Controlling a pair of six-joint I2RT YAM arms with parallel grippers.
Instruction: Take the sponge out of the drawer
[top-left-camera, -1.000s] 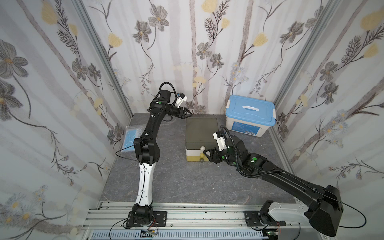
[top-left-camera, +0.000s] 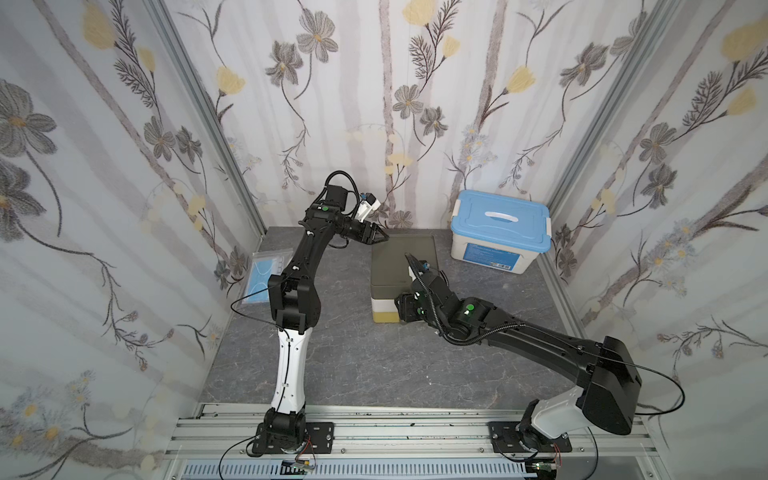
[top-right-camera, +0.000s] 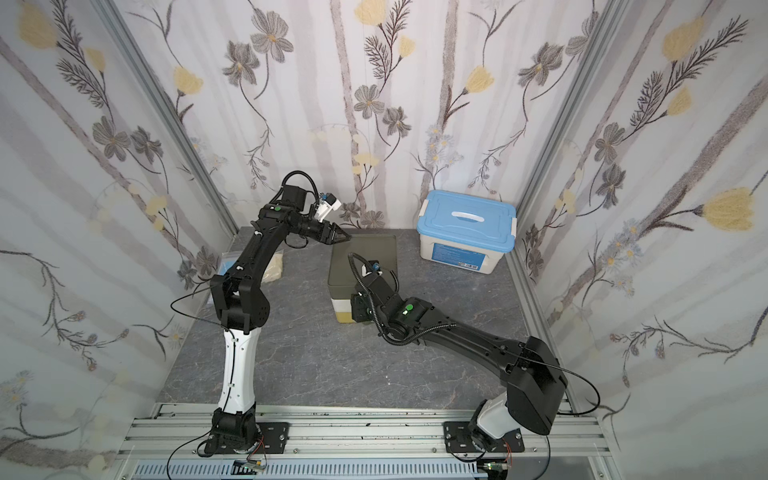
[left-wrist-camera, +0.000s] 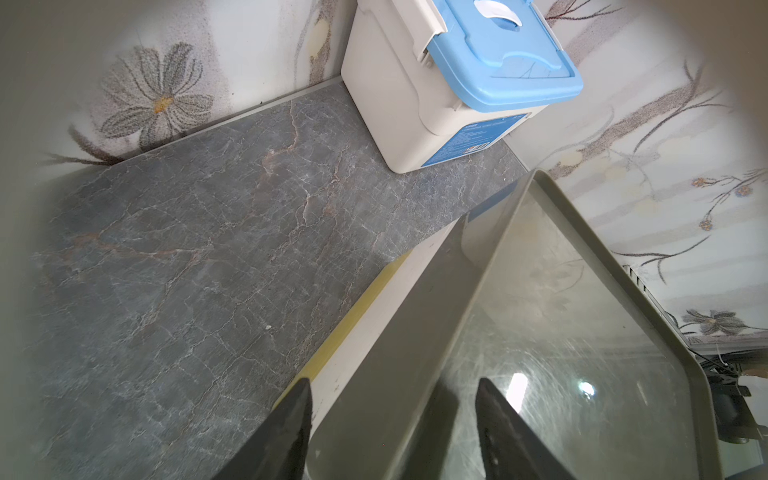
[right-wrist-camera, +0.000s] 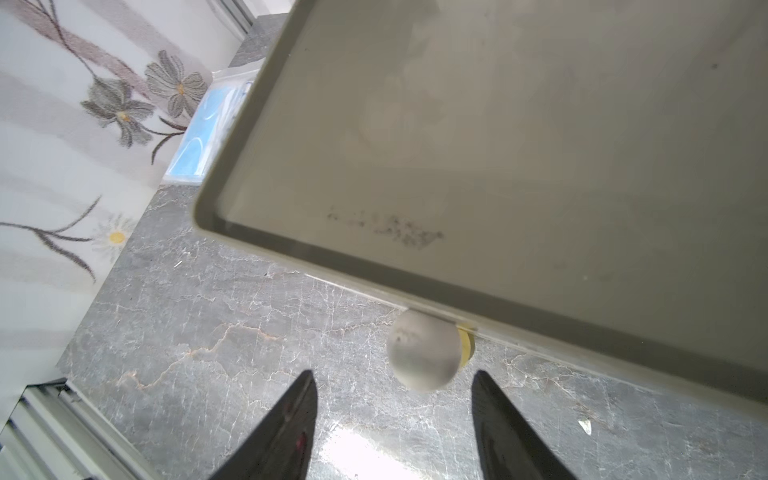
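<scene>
A small drawer box (top-left-camera: 392, 268) with an olive-grey top, a white drawer front and a yellow one below stands mid-table. In the right wrist view a round white knob (right-wrist-camera: 424, 349) juts out from its front, between and beyond the parted fingers of my right gripper; whether they touch it I cannot tell. At the box's back left corner is my left gripper, open, its fingertips either side of the top's edge in the left wrist view. The drawers look closed; a pale yellow item, perhaps a sponge, shows beside my left arm in the top right view.
At the back right stands a white storage bin with a blue lid (top-left-camera: 501, 216). A flat plastic packet with blue contents (top-left-camera: 268, 276) lies at the left edge. The table front (top-left-camera: 360, 368) is clear.
My right gripper has moved left and now covers the knobs in the top left view. The left gripper has shifted slightly toward the box's back corner. The box has not moved.
</scene>
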